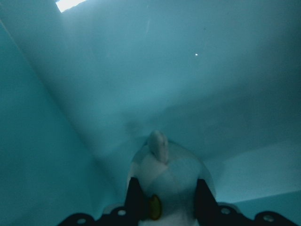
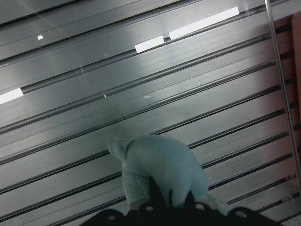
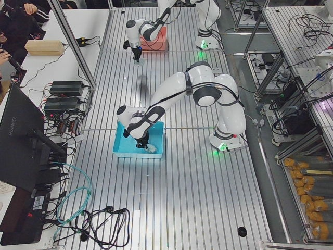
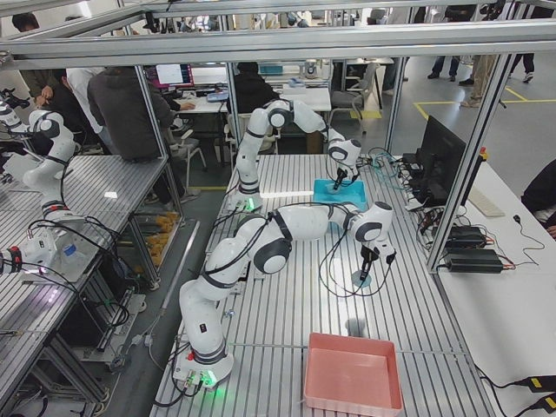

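A pale plush toy (image 1: pixel 169 174) with a small ear and a yellow patch lies in the blue bin (image 3: pixel 125 148). My left gripper is open around it, low in a corner of the bin. A second, light-blue plush toy (image 2: pixel 160 165) is held in my right gripper, which is shut on it above the slatted metal table. In the camera right view, the right gripper (image 4: pixel 369 274) hangs between the blue bin and the red bin.
The red bin (image 4: pixel 352 391) stands near the right arm's base. A monitor (image 3: pixel 18 156) and black boxes line the table's edge, with loose cables (image 3: pixel 104 229) in a front corner. Much of the middle table is bare.
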